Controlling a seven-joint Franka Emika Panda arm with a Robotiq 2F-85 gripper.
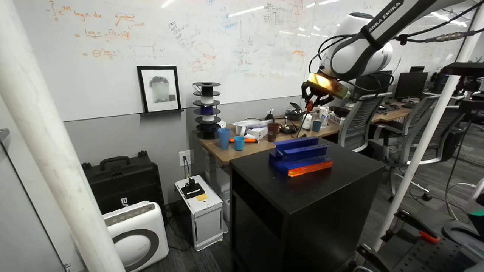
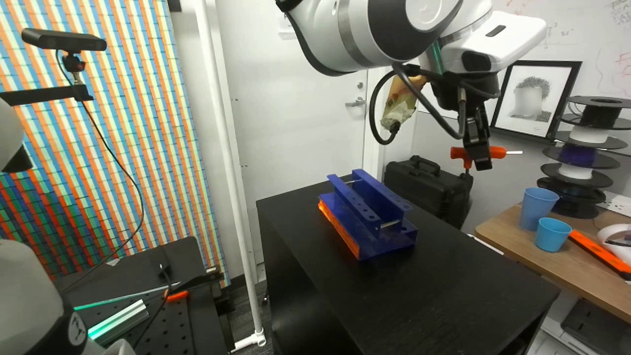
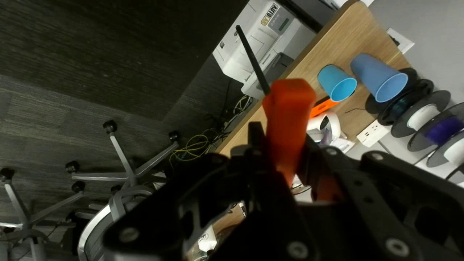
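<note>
My gripper is shut on the orange handle of a T-shaped tool. The tool's thin dark shaft reaches away from the handle in the wrist view. From the second exterior view, the orange handle shows at the fingertips, with a short pale tip sticking out to one side. In the first exterior view the gripper hangs in the air behind and above the black cabinet. A blue stand with an orange front edge rests on the cabinet top, clear of the tool; holes line its raised rails.
The black cabinet top is bare around the stand. On the wooden desk behind are two blue cups, a stack of spools and a brown cup. Office chairs stand to the right.
</note>
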